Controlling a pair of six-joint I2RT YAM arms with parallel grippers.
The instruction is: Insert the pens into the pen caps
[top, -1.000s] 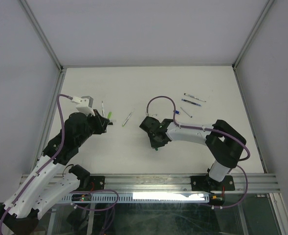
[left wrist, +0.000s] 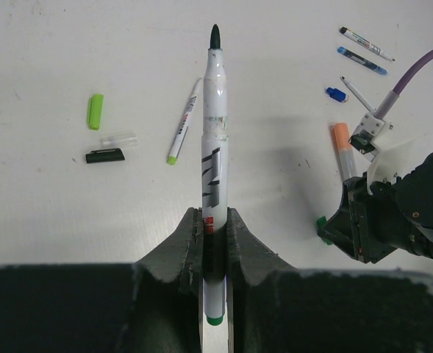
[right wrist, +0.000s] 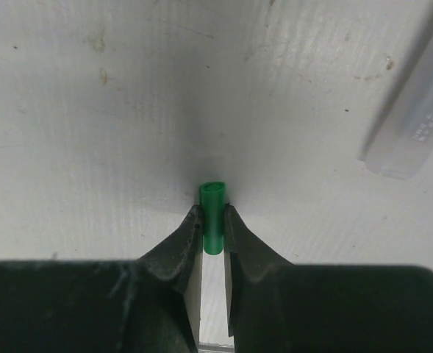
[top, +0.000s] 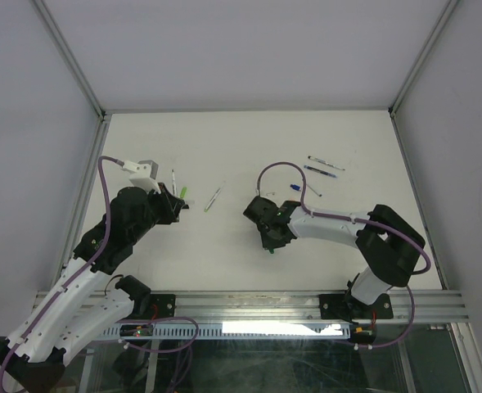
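Note:
My left gripper is shut on a white marker with a dark tip, held level with the tip toward the back. My right gripper is low over the table, its fingertips either side of a small green cap; whether they grip it is unclear. A clear tube lies beside it in the right wrist view. In the left wrist view a lime cap, a black cap and a pen lie on the table.
At the back right lie markers, a blue cap and another pen. An orange-ended tube lies near the right arm. The table's middle back is clear.
The right arm has shifted rightward and slightly toward the front over the table. The left arm has stayed nearly still.

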